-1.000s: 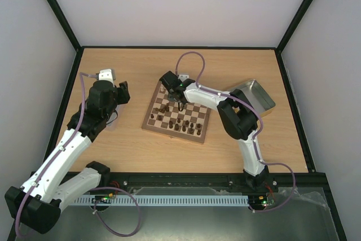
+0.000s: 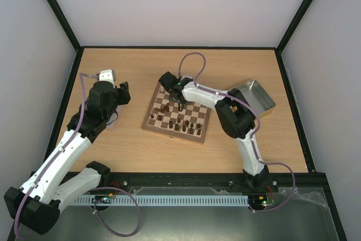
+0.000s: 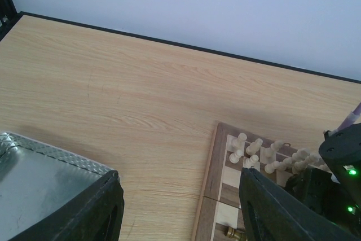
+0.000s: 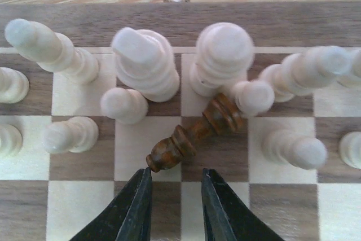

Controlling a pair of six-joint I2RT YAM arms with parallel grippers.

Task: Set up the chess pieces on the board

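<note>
The chessboard (image 2: 192, 134) holds dark pieces near its front, with others partly hidden under the right arm at the back. In the right wrist view a brown piece (image 4: 189, 139) lies tilted among upright white pieces (image 4: 220, 57). My right gripper is over the board just beside it, fingers apart, nothing visible between them. My left gripper hangs at the left of the table, open and empty; the board, white pieces (image 3: 254, 148) and right arm show in its view.
A metal tray (image 2: 259, 97) stands right of the board, behind the right arm. A metal tray edge (image 3: 67, 159) shows in the left wrist view. The table around the board's front and left is clear.
My right arm has shifted very slightly over the back of the board. The left arm has not moved.
</note>
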